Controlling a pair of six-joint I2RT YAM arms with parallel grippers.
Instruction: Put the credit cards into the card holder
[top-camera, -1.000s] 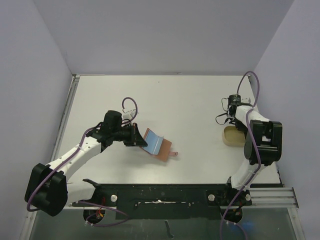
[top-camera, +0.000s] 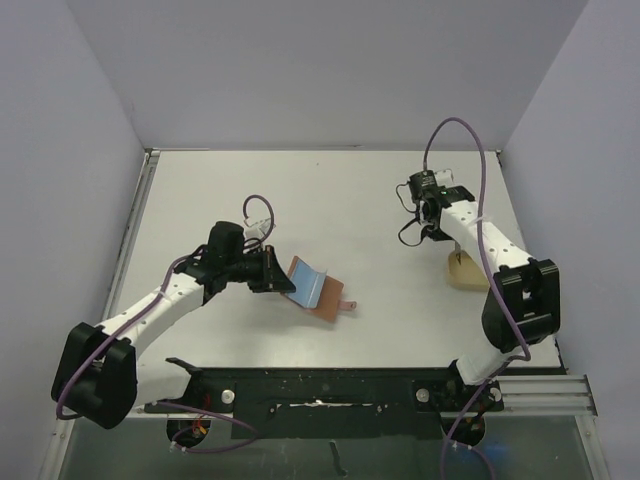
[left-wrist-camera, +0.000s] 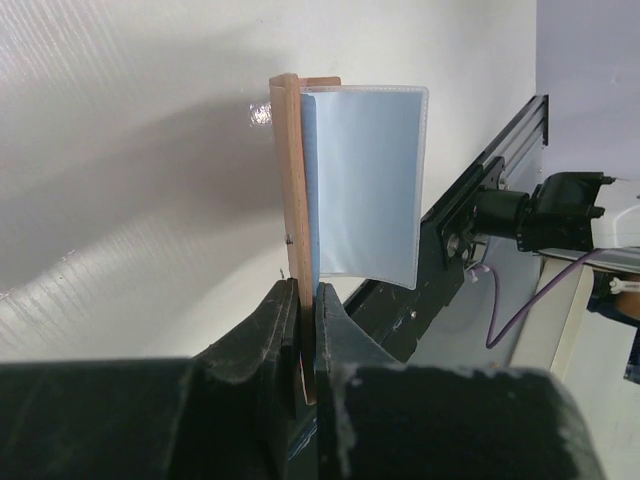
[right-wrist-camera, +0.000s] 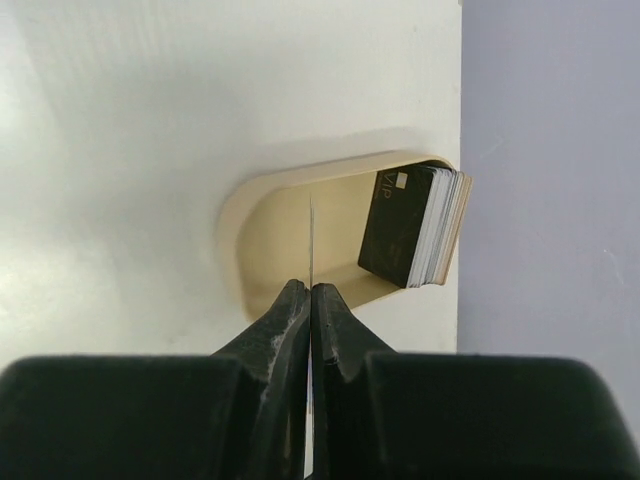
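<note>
The card holder, brown outside (top-camera: 333, 300) with pale blue sleeves (left-wrist-camera: 370, 185), stands spread open over the left-middle of the table. My left gripper is shut on its spine edge. On the right, my right gripper is shut on one card (right-wrist-camera: 311, 240), seen edge-on as a thin upright line between the fingertips. That card is above the cream box (right-wrist-camera: 235, 235), so its face is hidden. Inside the box's right end leans a stack of credit cards (right-wrist-camera: 435, 225), a black VIP card at its front.
The cream box (top-camera: 470, 272) sits near the right wall (right-wrist-camera: 550, 200). Between the two arms the white table (top-camera: 370, 210) is clear. A black rail (top-camera: 330, 385) runs along the front edge.
My right gripper has risen and moved left, away from the stack, with a card between its fingers. The left gripper and the card holder have stayed still.
</note>
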